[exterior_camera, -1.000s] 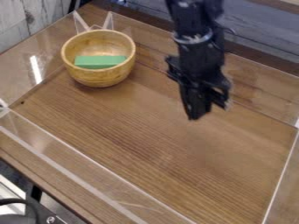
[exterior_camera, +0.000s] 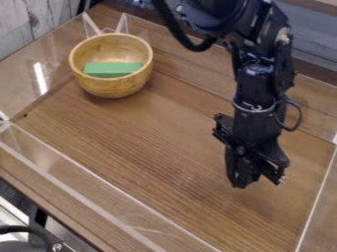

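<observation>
My gripper hangs low over the right part of the wooden table, its black arm reaching down from the top. Whether its fingers are open or shut is hard to tell, and nothing can be seen held in it. At the upper left, a yellow bowl holds a green block.
The middle and front of the table are bare wood. Table edges show at the left and at the right. Cables run at the bottom left corner, and a pale wall stands at the upper left.
My gripper has moved toward the front of the table and slightly right, coming lower in view. The bowl and green block have stayed put.
</observation>
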